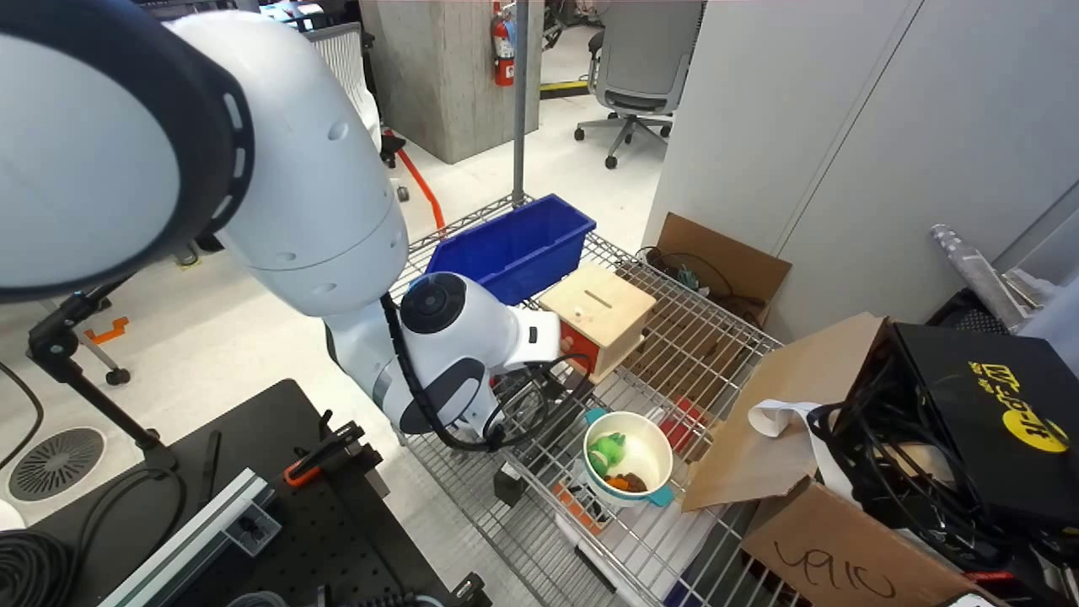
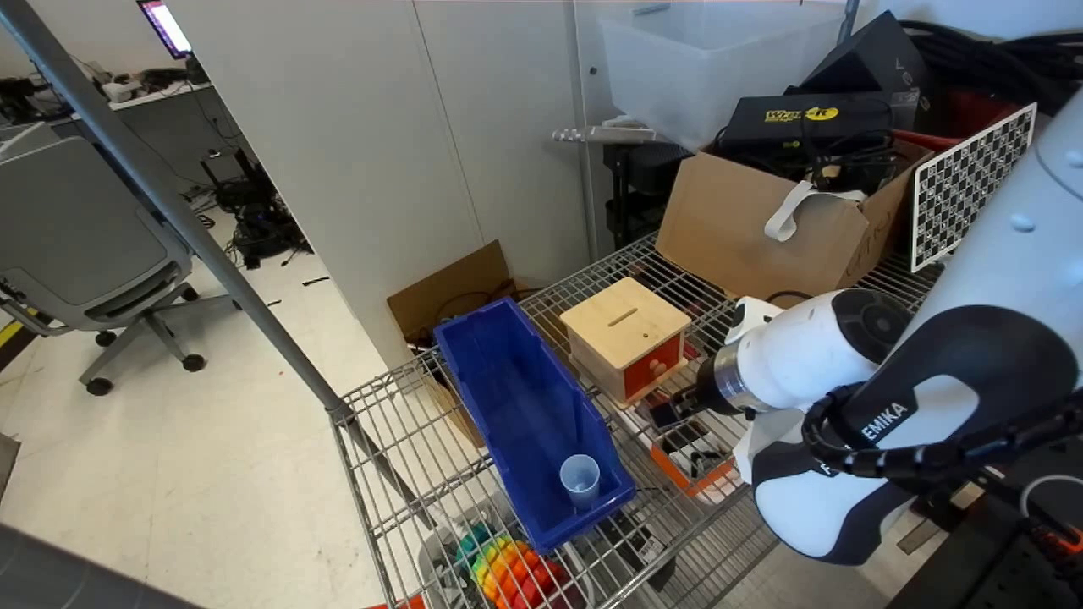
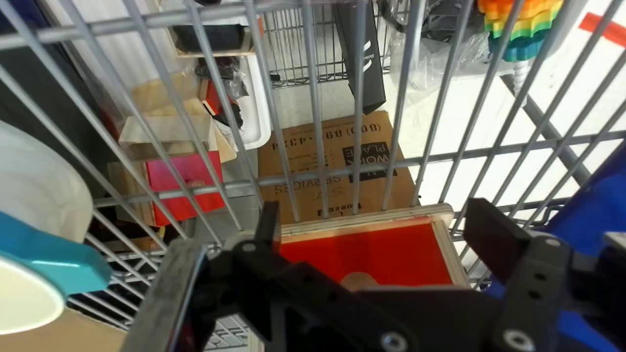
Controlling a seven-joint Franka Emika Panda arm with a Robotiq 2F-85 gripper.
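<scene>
A wooden box [image 1: 598, 300] with a slot in its top and a red drawer front [image 2: 651, 370] sits on the wire shelf. My gripper is low in front of that red face, open, with nothing held between its fingers. In the wrist view the red panel, with a round wooden knob [image 3: 358, 279], shows in the gap between the fingers; the gripper body hides its lower part. Whether either finger touches the box I cannot tell. From the second exterior side the dark fingers [image 2: 665, 414] appear just below the drawer front.
Beside the box stands a long blue bin [image 2: 528, 406] with a clear cup [image 2: 579, 479] in it. A cream pot [image 1: 655, 445] with teal handles holds a green toy [image 1: 607, 451] and orange-brown pieces. A cardboard box [image 1: 774, 405] full of cables borders the shelf.
</scene>
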